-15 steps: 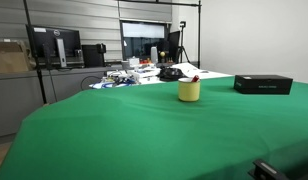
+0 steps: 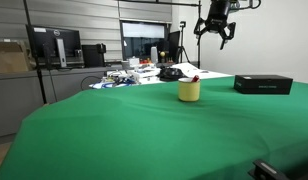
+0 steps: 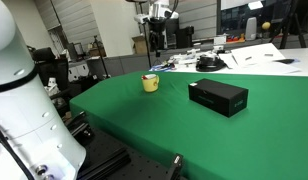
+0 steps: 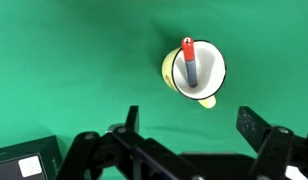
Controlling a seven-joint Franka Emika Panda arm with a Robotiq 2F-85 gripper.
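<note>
A yellow mug [image 2: 189, 91] with a white inside stands upright on the green table. In the wrist view, a marker [image 4: 190, 65] with a red tip and a grey body leans inside the mug, its red end over the rim. The mug's small handle [image 4: 208, 101] points toward my gripper side. High above the table, my gripper is open, its two fingers wide apart with only green surface visible between them. Seen from outside, the gripper [image 2: 212, 40] hangs well above the mug and apart from it.
A long black box [image 3: 218, 97] lies on the table to one side of the mug; its corner shows at lower left in the wrist view. Papers and cables [image 2: 134, 75] clutter the far end. Much of the green table [image 2: 104, 135] is bare.
The gripper came into exterior view 1 at the top edge. Mug, marker and box have stayed in place.
</note>
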